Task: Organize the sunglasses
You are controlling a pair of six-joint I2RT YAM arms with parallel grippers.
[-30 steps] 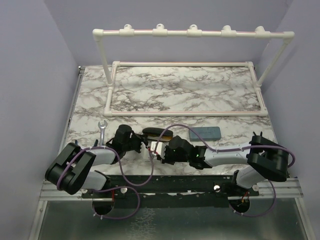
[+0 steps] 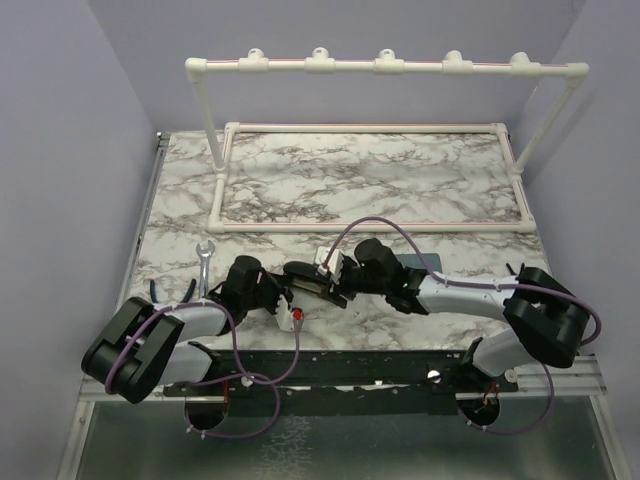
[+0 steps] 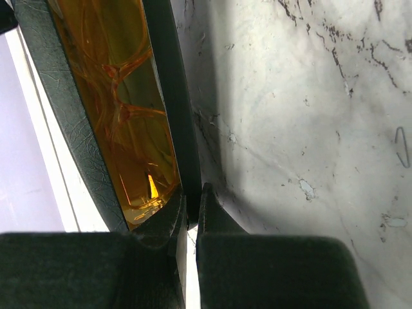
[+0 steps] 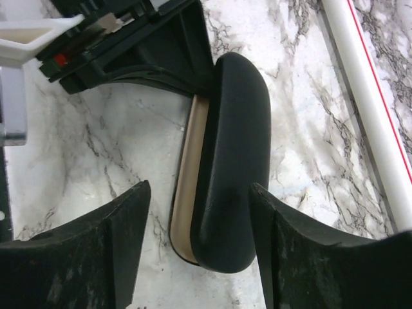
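A black glasses case point(image 2: 300, 273) point(image 4: 232, 161) sits in front of the white frame, its lid partly raised over a pale lower half. In the left wrist view its open side shows amber sunglasses point(image 3: 122, 116) inside. My left gripper is shut on the case's edge at one end; in the right wrist view it reaches in at the case's far end. My right gripper is part open at the near end of the case, its fingers either side of it with nothing seen clamped.
A white pipe frame point(image 2: 370, 227) lies along the back. A grey-blue block point(image 2: 420, 261) is right of the case, partly behind my right arm. A wrench point(image 2: 205, 262) and small tools lie at the left.
My right arm has swung from low in front of the case up and back to the case's right end. The left arm has shifted slightly.
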